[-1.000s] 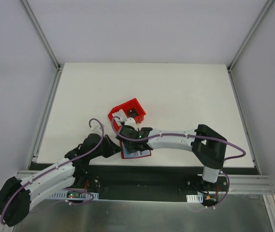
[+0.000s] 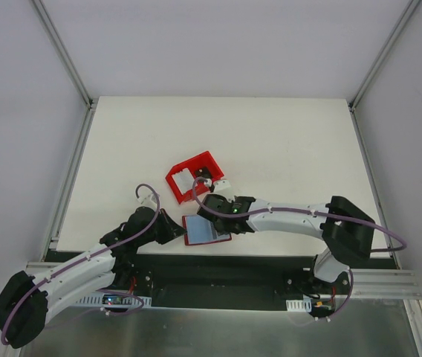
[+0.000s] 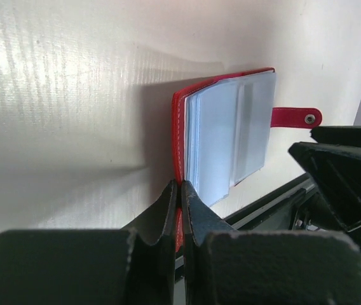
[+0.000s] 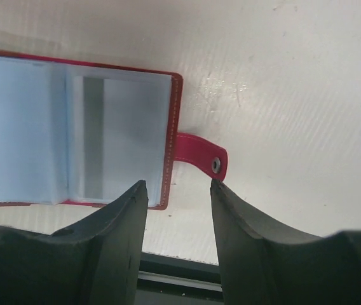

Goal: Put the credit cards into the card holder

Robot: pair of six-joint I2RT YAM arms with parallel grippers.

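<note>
The open red card holder with clear sleeves lies flat near the table's front edge; in the right wrist view its sleeves and snap strap show. My left gripper is shut at the holder's near side, its fingertips against the red edge. My right gripper is part open above the holder's strap end, nothing between its fingers. In the top view a red tray holds white and dark cards behind the holder.
The white table is clear at the back and sides. Its dark front edge runs close below the holder.
My right arm has moved to the right across the holder, uncovering more of its pages. The left arm has stayed where it was.
</note>
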